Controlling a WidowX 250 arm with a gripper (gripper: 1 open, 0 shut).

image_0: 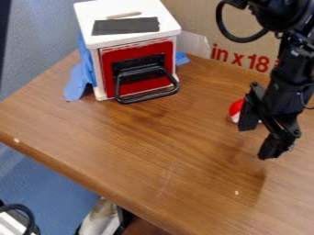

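My black gripper (269,147) hangs low over the right side of the wooden table, pointing down; whether its fingers are open or shut is too small to tell. Behind it, partly hidden, a small red and white round object (236,111) sits on the table. At the back left stands a white box with a red front (135,55) and a black wire handle in front, a dark flat pad and a light stick on its top.
A blue cloth (77,81) lies under and beside the box. A cardboard sheet (221,55) stands behind. The middle and front of the wooden table (135,147) are clear. Floor and cables show at lower left.
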